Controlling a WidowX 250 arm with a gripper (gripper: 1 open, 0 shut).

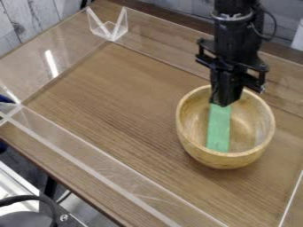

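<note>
A light wooden bowl (249, 142) stands on the right part of the wooden table, holding a green oblong object (219, 128) lying lengthwise inside it. The black gripper (226, 89) points down over the back rim of the bowl, just beyond the far end of the green object. Its fingertips look close together; whether anything thin is between them is too small to tell.
A clear plastic piece (108, 27) sits at the back left of the table. The left and middle of the table (95, 106) are otherwise bare. Dark equipment (30, 213) occupies the bottom left corner.
</note>
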